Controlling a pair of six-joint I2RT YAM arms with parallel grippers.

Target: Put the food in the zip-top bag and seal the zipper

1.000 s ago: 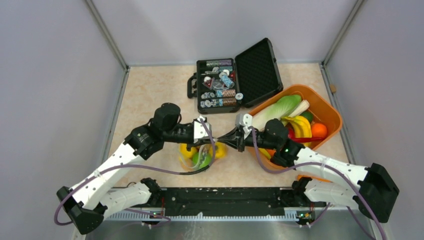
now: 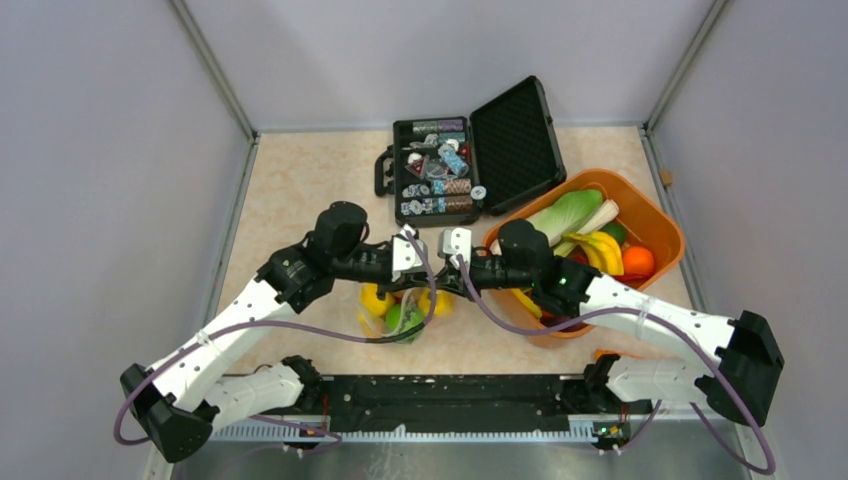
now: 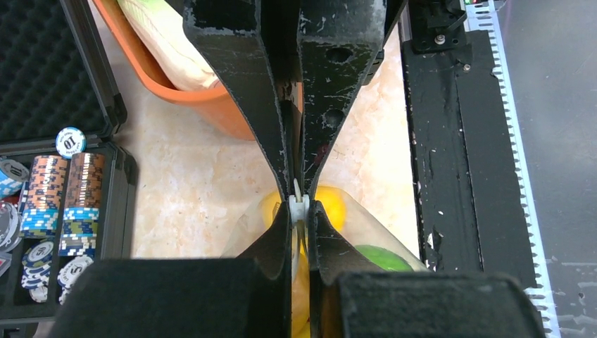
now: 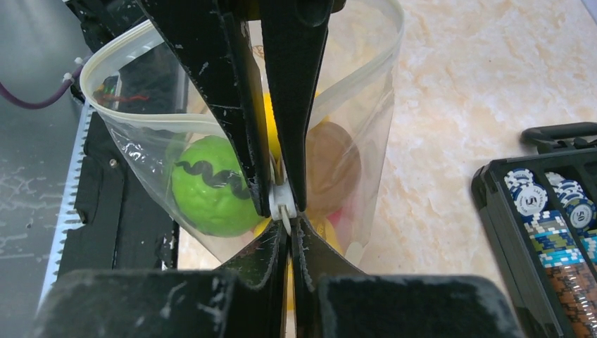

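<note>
A clear zip top bag holds a green food piece, a round brown one and yellow ones. Its mouth gapes wide in the right wrist view. At one end of the zipper, my left gripper is shut on a small white slider, with the thin zipper strip beside it. My right gripper is shut, its tips right against that slider. A thin pale strip meets those tips; whether it is pinched, I cannot tell. From above, both grippers meet over the bag, mostly hidden by the wrists.
An orange bin of toy produce stands at the right, partly beneath my right arm. An open black case of poker chips lies at the back. Bare tabletop shows at the back left.
My right wrist has moved left and slightly toward the back, closing in on the left gripper. The left arm has shifted only a little. Bag and food look nearly unchanged.
</note>
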